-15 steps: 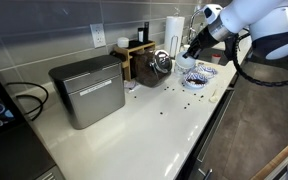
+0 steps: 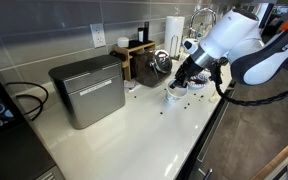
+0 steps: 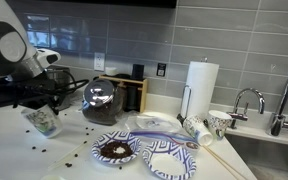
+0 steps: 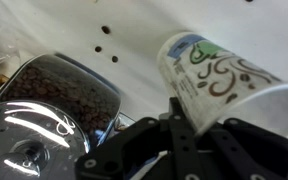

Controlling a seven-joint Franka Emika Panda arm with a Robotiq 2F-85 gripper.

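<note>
My gripper (image 3: 46,98) is shut on a white paper cup (image 3: 42,122) with a coffee-themed print. In the wrist view the fingers (image 4: 181,122) pinch the cup (image 4: 206,78) by its wall near the rim. Exterior view 2 shows the cup slightly tilted, low over the white counter; whether its base touches cannot be told. A glass jar of coffee beans (image 4: 64,95) with a shiny lid stands beside it. What the cup holds is hidden.
A patterned plate with dark beans (image 3: 114,150) and an emptier plate (image 3: 168,158) lie to the right in exterior view 2. Loose beans dot the counter. More cups (image 3: 218,122), a paper towel roll (image 3: 199,90) and a lidded steel bin (image 2: 90,92) stand around.
From near the plates, the gripper and cup have come down and towards the steel bin side, to a spot near the jar. Over the last second the cup has moved.
</note>
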